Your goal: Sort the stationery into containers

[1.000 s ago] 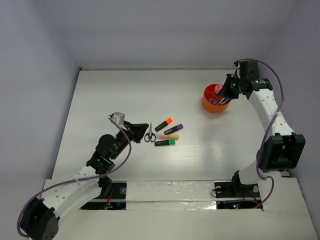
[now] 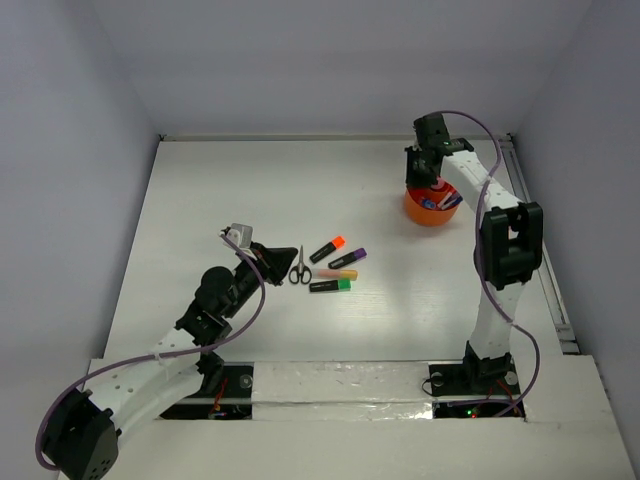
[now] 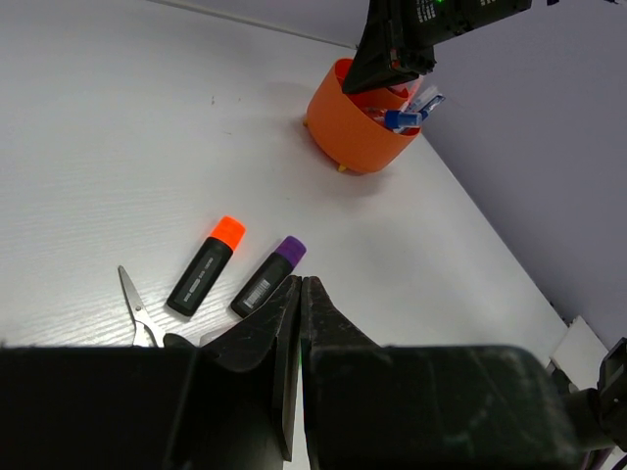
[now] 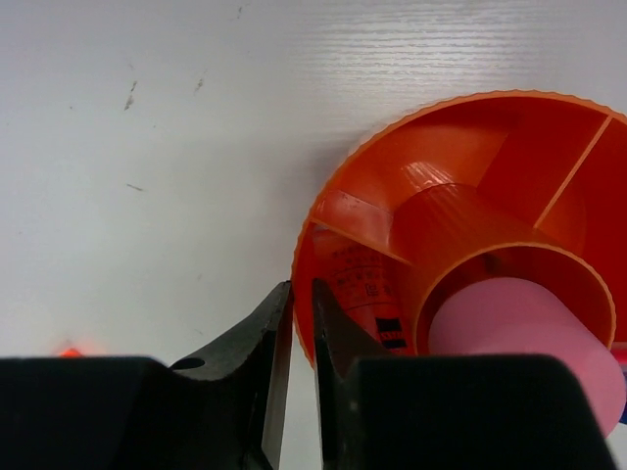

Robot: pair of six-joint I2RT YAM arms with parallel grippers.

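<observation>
An orange round divided container (image 2: pixel 428 217) stands at the back right, holding a pink cylinder (image 4: pixel 519 333), pens and other items. My right gripper is over its left rim, fingertips slightly apart. On the table lie an orange-capped marker (image 3: pixel 202 271), a purple-capped marker (image 3: pixel 263 283), scissors (image 3: pixel 137 309), a yellowish stick (image 2: pixel 343 274) and a green-capped marker (image 2: pixel 325 286). My left gripper is shut with nothing showing between its fingers, left of the loose stationery in the top view.
The back-left and back-middle table (image 2: pixel 250 180) are clear. Walls enclose the table at the back and both sides, with the right arm near the right one.
The right arm has swung left from beside the container to over its left side. The left arm and loose items show no visible movement.
</observation>
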